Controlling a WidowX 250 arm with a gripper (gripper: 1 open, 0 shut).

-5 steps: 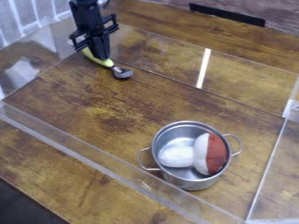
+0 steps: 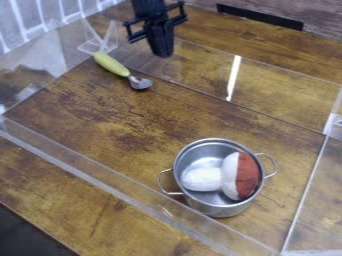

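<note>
My black gripper [image 2: 160,48] is at the top of the view, above and to the right of the yellow handle of a metal scoop; it looks shut, with nothing visible between its fingers. The metal scoop head is joined to the yellow handle's right end. At the lower right a steel pot [image 2: 219,204] with two handles holds a white object [image 2: 202,178] and a red-and-white one [image 2: 245,175].
Clear low walls [image 2: 94,160] border the wooden work area. A white strip [image 2: 234,78] lies at the upper right. The middle of the wooden surface [image 2: 147,130] is bare.
My gripper has moved up and to the right, away from the yellow handle, which now shows fully. The pot and its contents have not moved.
</note>
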